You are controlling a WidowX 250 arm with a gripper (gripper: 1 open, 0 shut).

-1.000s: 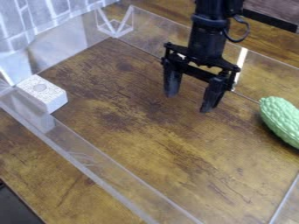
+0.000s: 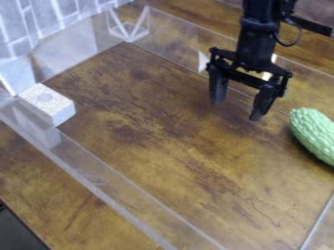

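My black gripper (image 2: 241,98) hangs over the upper right of the wooden board, its two fingers spread wide with nothing visible between them. A green, knobbly vegetable-like object (image 2: 315,137) lies at the right edge, a little to the right of and below the gripper, apart from it. A white block with a faint pattern (image 2: 47,105) sits at the left side, far from the gripper.
A clear plastic border (image 2: 104,186) runs around the wooden surface (image 2: 170,166). The middle and front of the surface are bare. A white, folded-looking sheet (image 2: 46,29) is at the back left.
The gripper has shifted to the right, toward the green object. The block and green object look unmoved.
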